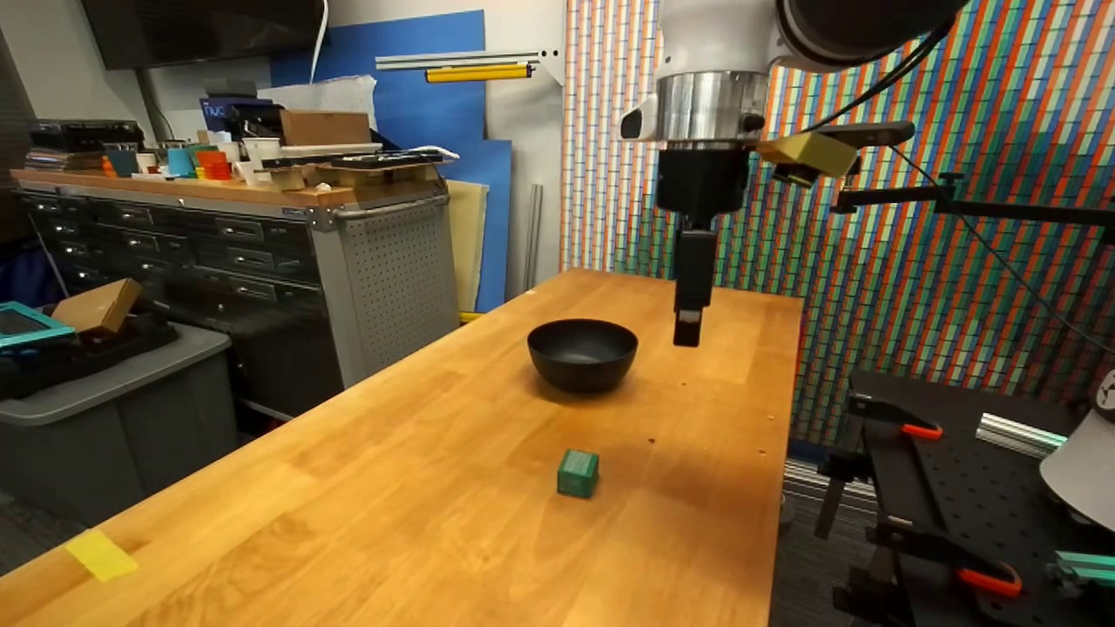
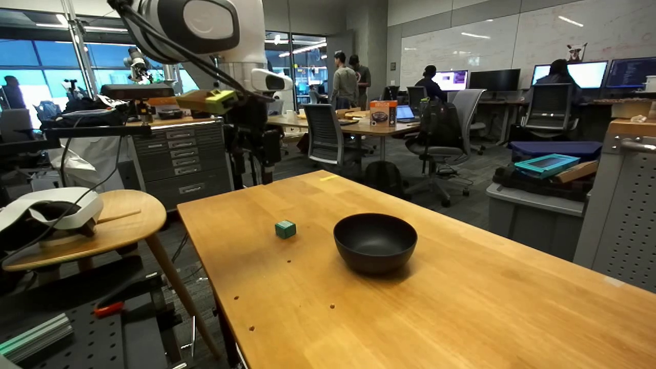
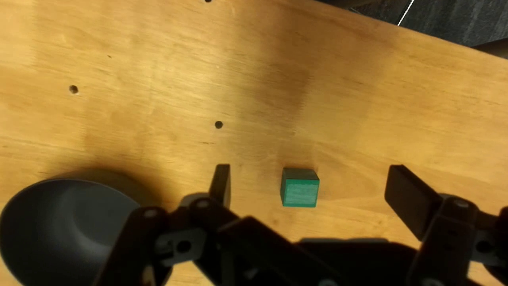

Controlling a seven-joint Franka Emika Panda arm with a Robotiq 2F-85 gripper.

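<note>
A small green cube (image 1: 577, 474) rests on the wooden table, apart from the black bowl (image 1: 582, 356). Seen from the wrist, the cube (image 3: 300, 191) shows between my widely parted fingers but well below them, and the bowl (image 3: 66, 228) is at the lower left, partly covered by the gripper's left side. My gripper (image 1: 686, 333) hangs above the table, pointing down, open and empty. In the second exterior view the cube (image 2: 285, 229) sits to the left of the bowl (image 2: 375, 243).
The wooden table (image 1: 418, 491) is otherwise bare, apart from a yellow tape strip (image 1: 101, 555) at its near left edge. A black side bench with clamps (image 1: 941, 481) stands beyond the right edge. A camera on an arm (image 1: 857, 134) is behind my wrist.
</note>
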